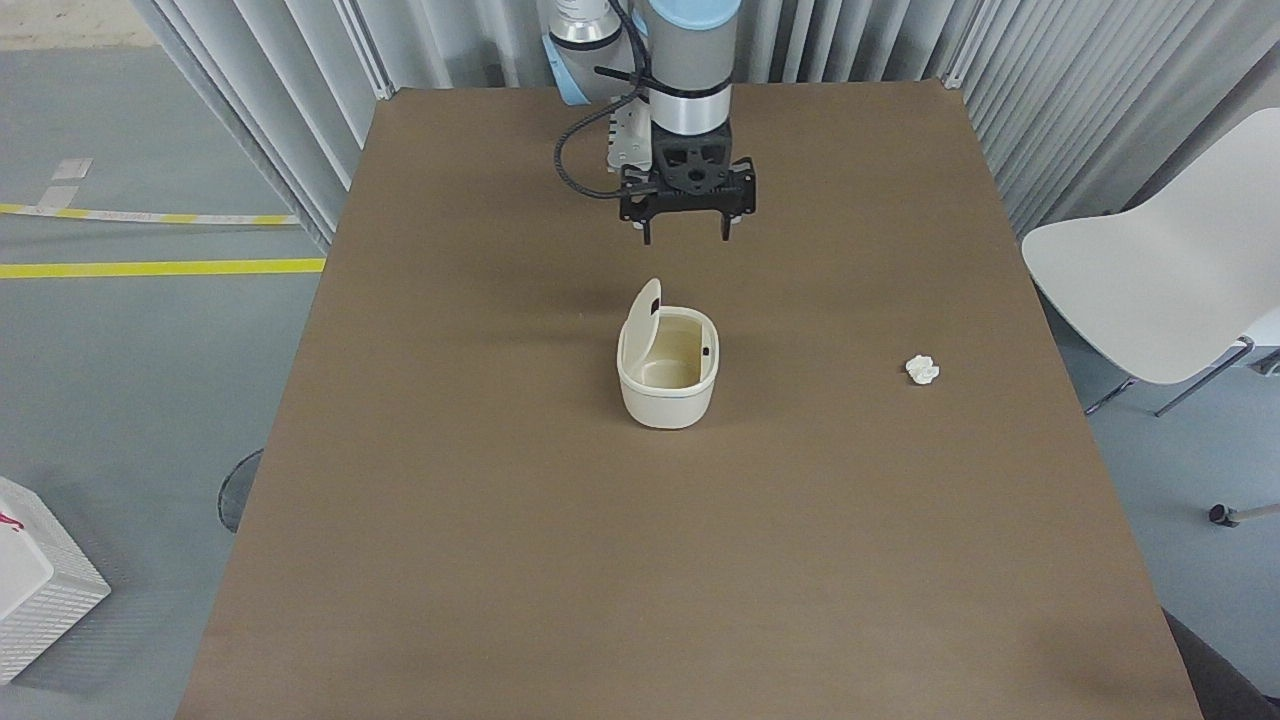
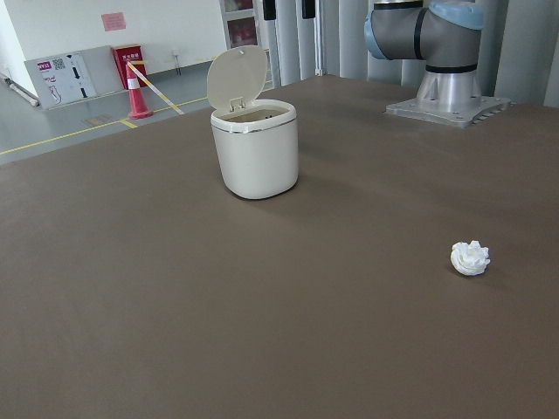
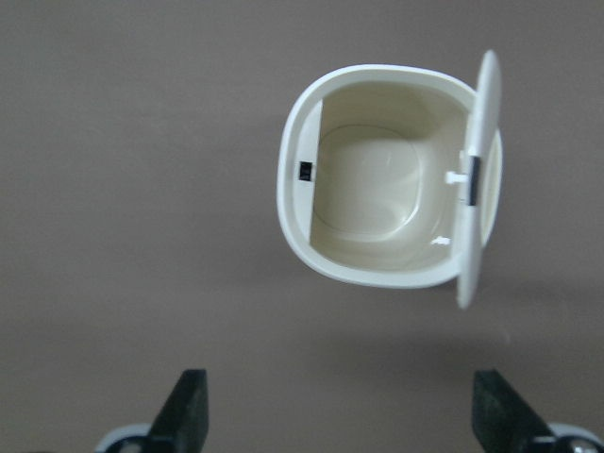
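Note:
A small white bin stands mid-table with its lid raised; the wrist view looks down into it and it appears empty. A crumpled white paper ball lies to its right, also on the near right in the left camera view. My gripper hangs above the back of the table, behind the bin, its two fingers spread wide with nothing between them.
The brown table is otherwise bare, with wide free space around the bin and paper. A white chair stands beside the right edge. The arm's base sits at the back.

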